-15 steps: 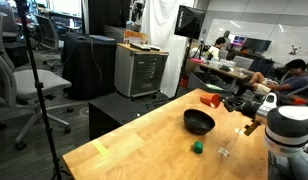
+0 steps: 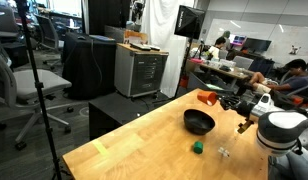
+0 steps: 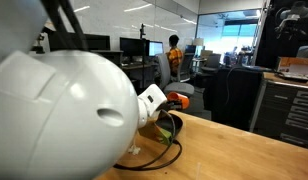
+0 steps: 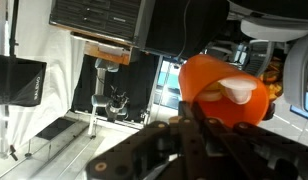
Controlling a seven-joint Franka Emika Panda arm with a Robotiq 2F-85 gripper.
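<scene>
My gripper (image 2: pixel 218 98) is shut on an orange cup (image 2: pixel 207 97), which it holds up over the table beside the far edge of a black bowl (image 2: pixel 199 121). In the wrist view the orange cup (image 4: pixel 205 77) is tilted so that I look into its mouth, and pale and brownish pieces show inside. Exterior view 2 has the cup (image 3: pixel 178 100) just above the dark bowl (image 3: pixel 172 121), partly behind the white arm. The bowl's contents cannot be made out.
A small green object (image 2: pixel 198 147) stands on the wooden table (image 2: pixel 134 150) in front of the bowl, with small whitish items (image 2: pixel 224 152) to its right. The table's left part is clear. A black case (image 2: pixel 116 114) lies beyond its far-left edge.
Over the last second the cup has shifted slightly left and up, nearer to above the bowl, and the white arm has moved a little. The bowl and green object have stayed put.
</scene>
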